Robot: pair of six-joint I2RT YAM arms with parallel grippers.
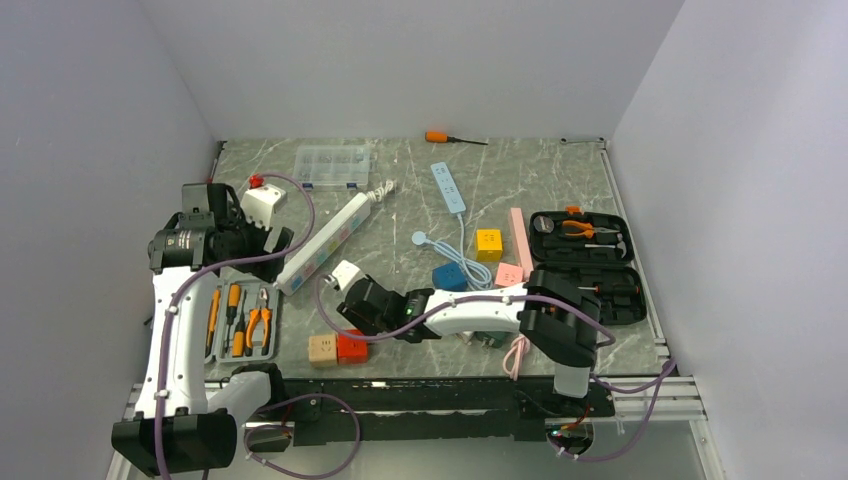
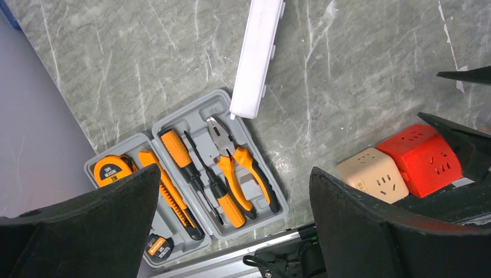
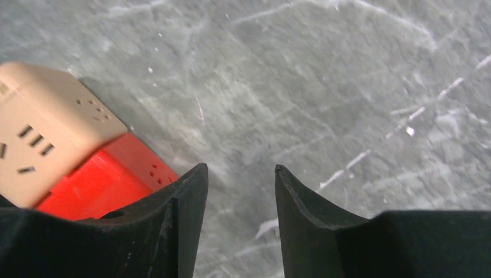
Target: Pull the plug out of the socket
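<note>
A tan socket cube [image 1: 322, 350] [image 2: 372, 176] [image 3: 52, 127] lies beside a red socket cube [image 1: 352, 350] [image 2: 420, 159] [image 3: 110, 179] near the front edge; I cannot make out a plug on either. My right gripper hovers just by the red cube, part open and empty; its fingers also show at the right of the left wrist view. My left gripper is open and empty above the grey toolbox [image 2: 182, 127] at the left.
A long white power strip [image 1: 320, 245], a blue strip [image 1: 448, 188] with coiled cable, yellow [image 1: 488, 243], blue [image 1: 450, 277] and pink [image 1: 508, 275] cubes, and a black tool case [image 1: 580, 238] occupy the table.
</note>
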